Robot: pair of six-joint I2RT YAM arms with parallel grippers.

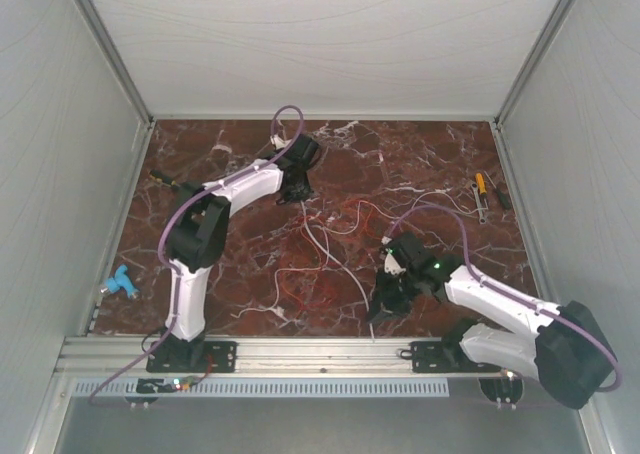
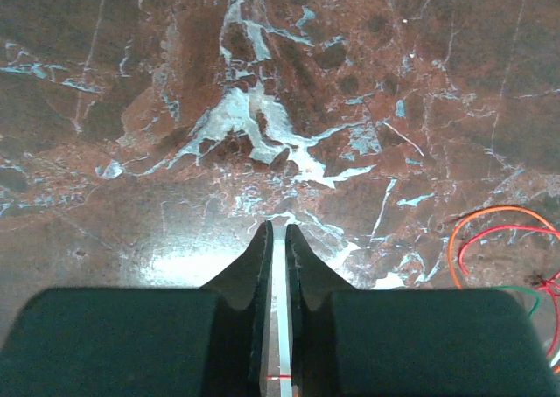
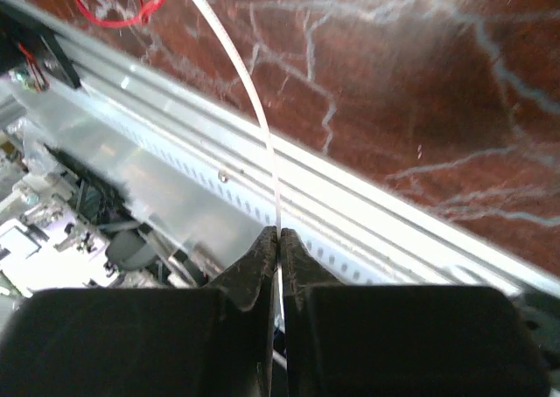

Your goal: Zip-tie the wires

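A long white zip tie (image 1: 344, 268) runs between my two grippers. My left gripper (image 1: 301, 198) is shut on its upper end near the back middle; in the left wrist view the strip (image 2: 282, 318) passes between the fingertips. My right gripper (image 1: 373, 308), near the front edge, is shut on the tie (image 3: 249, 91), whose short tail extends past it over the rail. Red, orange, green and white wires (image 1: 310, 286) lie loosely in the middle, partly under the tie.
Pliers and a screwdriver (image 1: 481, 186) lie at the right, a blue object (image 1: 120, 282) at the left. A dark tool (image 1: 167, 180) lies back left. The metal rail (image 1: 300, 354) borders the front.
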